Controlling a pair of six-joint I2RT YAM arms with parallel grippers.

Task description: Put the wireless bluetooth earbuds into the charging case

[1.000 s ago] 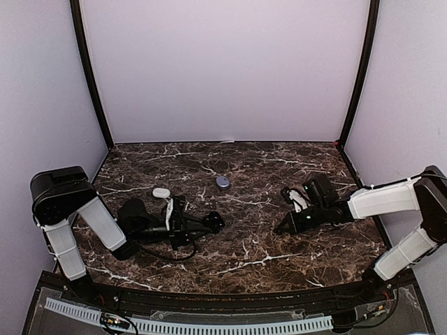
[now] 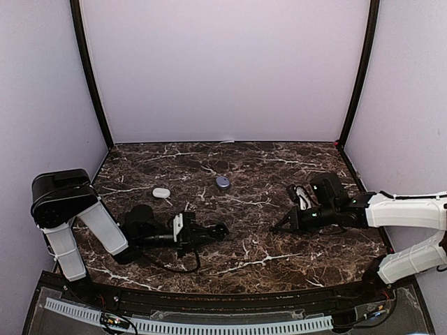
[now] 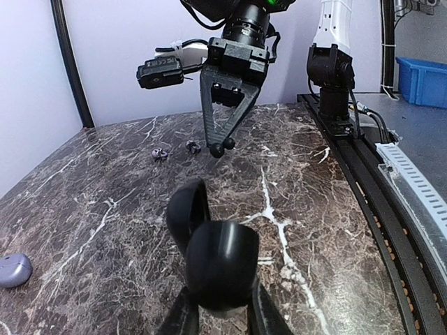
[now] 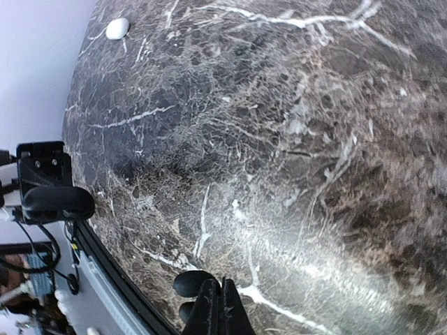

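My left gripper is shut on the black charging case [image 3: 222,265], whose lid [image 3: 187,213] stands open. In the top view this case [image 2: 221,231] is held over the front middle of the table. To its right is my right gripper [image 2: 274,229], a short gap away and pointing at it. Its fingers [image 4: 202,314] are shut; a small black two-lobed thing, seemingly an earbud [image 4: 192,283], shows at their tips. In the left wrist view two small dark things [image 3: 159,153] lie on the table beyond the right gripper, too small to identify.
A white rounded object [image 2: 161,192] lies at the back left. Nearer the middle sits a lilac-grey one [image 2: 223,182]. A dark rail [image 2: 209,294] runs along the front edge. The marble surface [image 2: 251,255] is bare between the grippers.
My left gripper and the case have shifted slightly right and toward the front. The right gripper's tips have edged left toward the case, and the right arm's posture has changed.
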